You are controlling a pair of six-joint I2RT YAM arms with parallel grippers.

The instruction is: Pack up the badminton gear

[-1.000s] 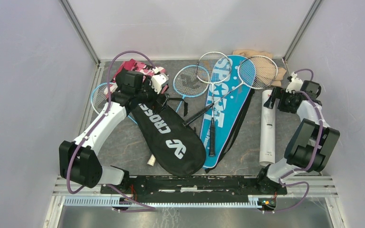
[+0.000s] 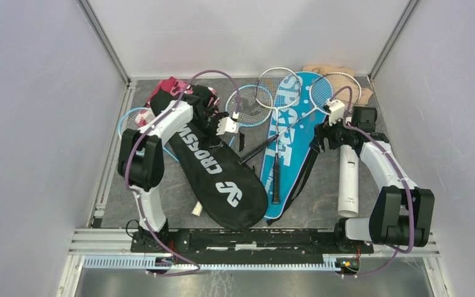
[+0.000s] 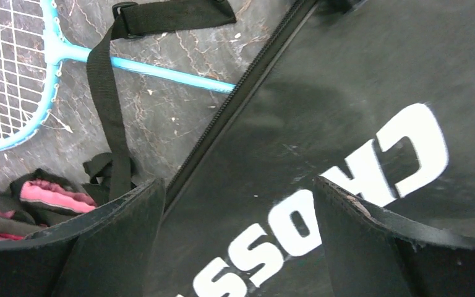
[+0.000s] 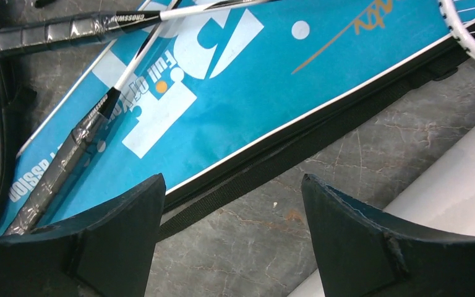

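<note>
A black CROSSWAY racket bag [image 2: 226,192] lies at centre-left; my left gripper hangs open over its upper part, beside its zip and strap. A blue racket bag [image 4: 297,93] lies at centre right, two white-shafted rackets with black handles [image 4: 68,154] across it. My right gripper is open above that bag's black edge and the floor, nothing between its fingers. A blue racket [image 3: 154,73] lies beside the black bag in the left wrist view.
A pink-and-black bag [image 3: 55,198] sits back left, another blue racket partly over it. A white shuttlecock tube [image 2: 348,185] lies at the right; tan cloth [image 2: 321,68] is at the back right. Side walls bound the floor.
My right arm has moved left from above the tube toward the blue bag. My left gripper has moved down and slightly right, the arm's elbow moving toward the back.
</note>
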